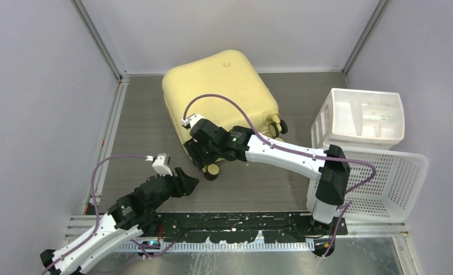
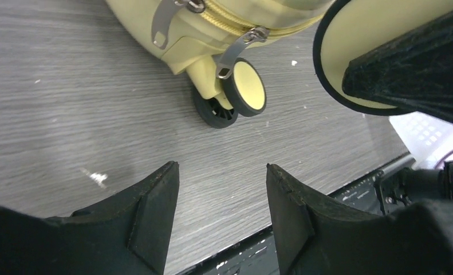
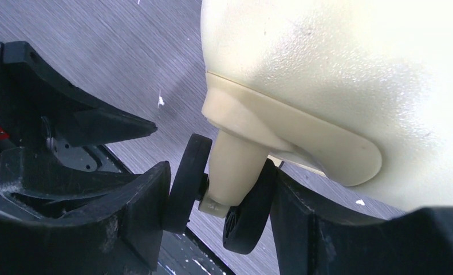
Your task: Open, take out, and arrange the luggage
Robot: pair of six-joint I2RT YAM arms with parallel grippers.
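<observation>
The yellow suitcase [image 1: 221, 86] lies on its side on the grey floor, wheels toward the front and right. My right gripper [image 1: 196, 154] is at its front-left corner; in the right wrist view its fingers [image 3: 138, 217] straddle a double wheel on a cream stem [image 3: 235, 166], part open, close against the wheels. My left gripper [image 1: 186, 182] is open just front-left of that corner, nothing between its fingers; the left wrist view shows another wheel [image 2: 247, 86] and zipper pulls [image 2: 229, 57] beyond them.
A white plastic crate [image 1: 401, 183] and a white bin [image 1: 361, 109] stand at the right. Walls bound the back and sides. Bare floor lies left and front-right of the suitcase.
</observation>
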